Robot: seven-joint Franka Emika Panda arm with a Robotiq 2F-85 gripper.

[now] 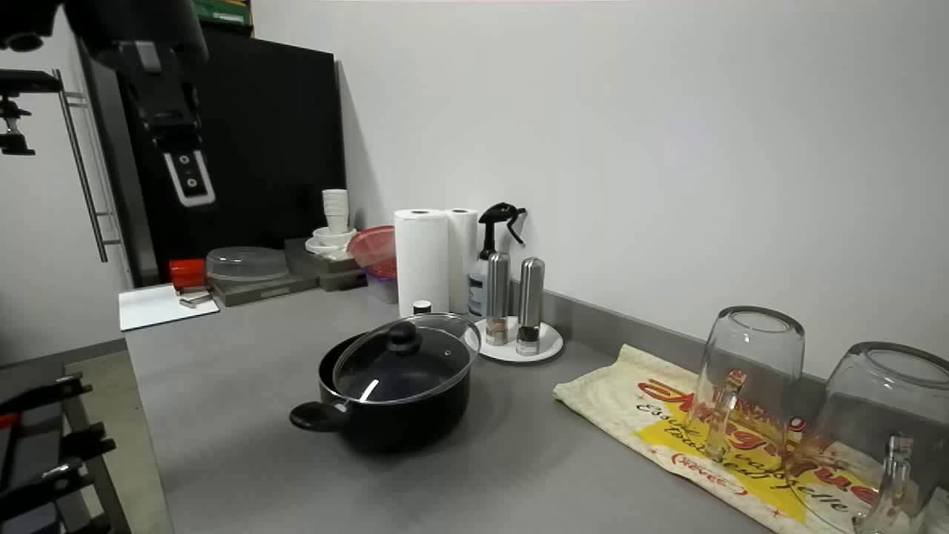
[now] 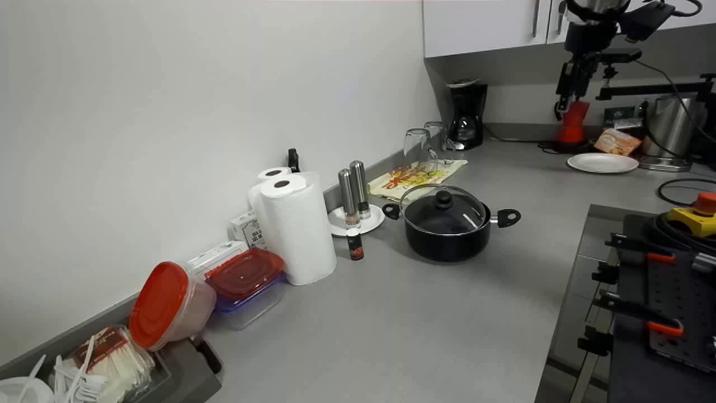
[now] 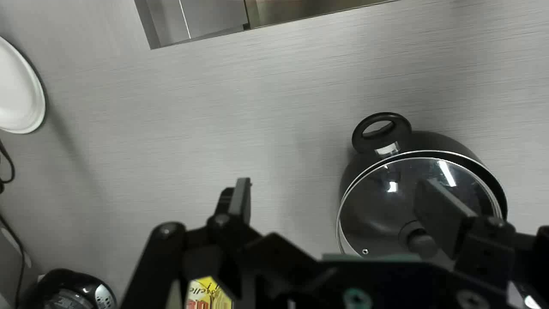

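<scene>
A black pot [image 1: 405, 418] stands on the grey counter, covered by a glass lid [image 2: 446, 211] with a black knob [image 1: 404, 338]. The lid sits off-centre, leaving a crescent of the pot's rim bare. In the wrist view the pot's near handle [image 3: 381, 132] shows at the upper edge of the pot. My gripper is open, its fingers wide apart with nothing between them. High above the counter it hangs, clear of the pot; one finger [image 1: 188, 178] shows at upper left in the first exterior view. From the wrist, the other finger [image 3: 443, 211] overlaps the lid and partly hides it.
Two steel mills [image 1: 530, 298] on a white plate [image 1: 543, 341] and paper towel rolls [image 2: 295, 228] line the wall. Upturned glass mugs [image 1: 752, 365] rest on a printed cloth [image 1: 614, 391]. Another white plate [image 2: 602, 163] lies farther off. Bare counter surrounds the pot's open side.
</scene>
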